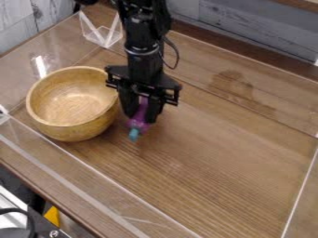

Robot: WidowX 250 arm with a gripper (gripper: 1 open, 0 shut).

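The black robot arm (144, 46) comes down from the top of the camera view to its gripper (140, 108) low over the wooden table, right of the tan bowl (72, 125). A purple object with a teal tip (136, 131) is under and between the fingers, partly hidden by them. Whether the fingers grip it is hard to tell.
The table (224, 167) is clear to the right and in front. A clear plastic piece (102, 33) is at the back left. Dark cables lie at the lower left corner.
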